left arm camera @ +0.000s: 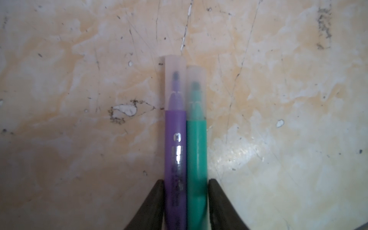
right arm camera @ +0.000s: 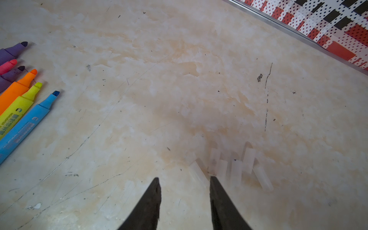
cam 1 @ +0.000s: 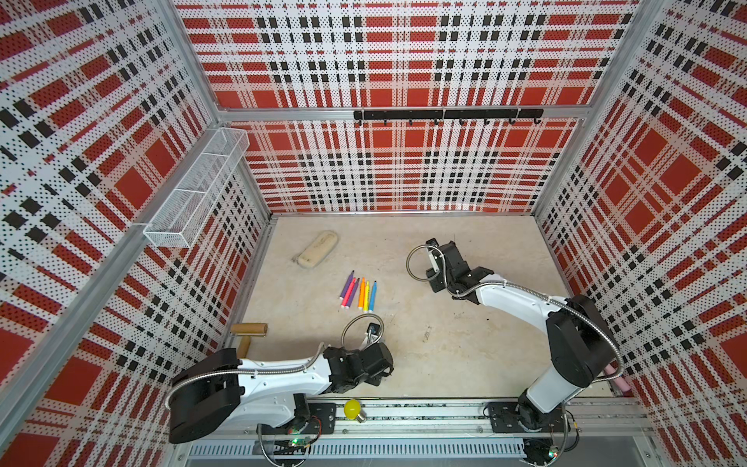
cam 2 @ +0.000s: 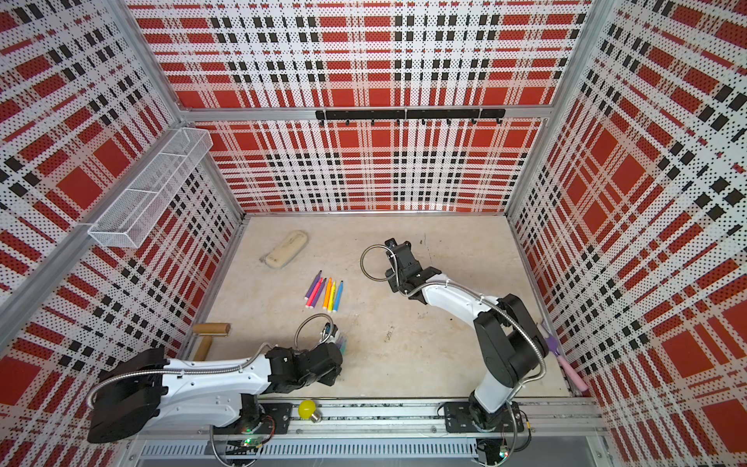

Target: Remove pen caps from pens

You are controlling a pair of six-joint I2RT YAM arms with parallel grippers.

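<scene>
Two capped pens lie side by side in the left wrist view: a purple pen (left arm camera: 175, 153) and a green pen (left arm camera: 196, 161), each with a clear cap over its tip. My left gripper is part open and straddles both bodies; whether its fingers touch them cannot be told. To the left in the right wrist view lie several uncapped pens, including a blue pen (right arm camera: 23, 128), a yellow pen (right arm camera: 17, 109) and an orange pen (right arm camera: 15, 90). My right gripper is part open and empty, close to several loose clear caps (right arm camera: 236, 172).
A beige pencil case (cam 1: 317, 249) lies at the back left. Wooden cylinders (cam 1: 249, 329) stand by the left edge, and a yellow bulb (cam 1: 352, 408) is on the front rail. The front right of the table has something pink and purple by the wall.
</scene>
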